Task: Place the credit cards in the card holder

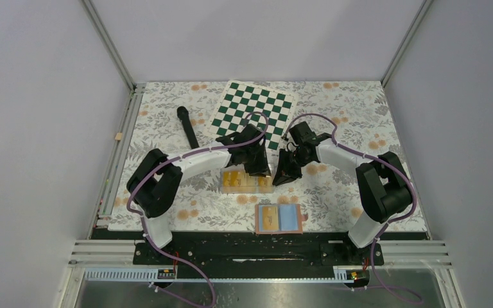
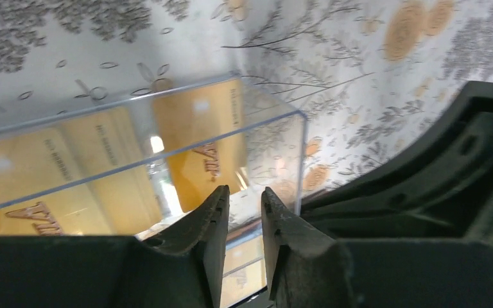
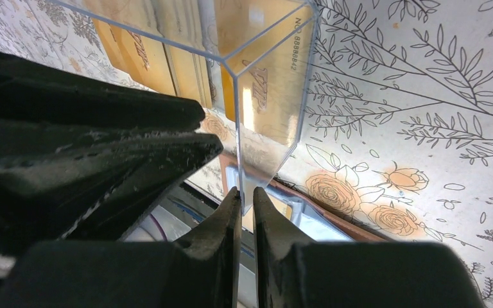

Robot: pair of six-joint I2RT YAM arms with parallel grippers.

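A clear box (image 1: 231, 188) holds several gold cards (image 2: 192, 151) lying in slots. Toward the table's front edge lies the open card holder (image 1: 257, 219), brown-bordered, a gold card (image 1: 269, 218) on its left side and a pale blue panel (image 1: 288, 218) on its right. My left gripper hangs over the box's front wall near its right end, its fingers slightly apart with nothing visible between them. At the box's front right corner is my right gripper, narrowly open, the clear corner edge reaching down to its fingertips; whether they touch it I cannot tell.
A green and white checkered board (image 1: 250, 106) lies behind the box, and a black microphone (image 1: 187, 125) rests at the back left. Both grippers are close together at the box's right end. The right part of the table is clear.
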